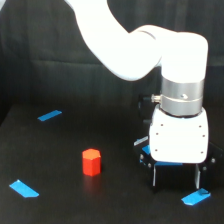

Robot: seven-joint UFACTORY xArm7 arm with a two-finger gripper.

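Note:
A small red block [91, 162] stands on the dark surface, left of the middle. Off to its right hangs my gripper [176, 181], its two thin fingers well apart and nothing visible between them. The gripper points downward, apart from the block. Its white housing [178, 136] hides part of the surface behind it.
Strips of blue tape lie on the black table: one at the back left [50, 115], one at the front left [23, 188], one at the front right [196, 197]. Blue also shows behind the gripper. Around the red block the table is clear.

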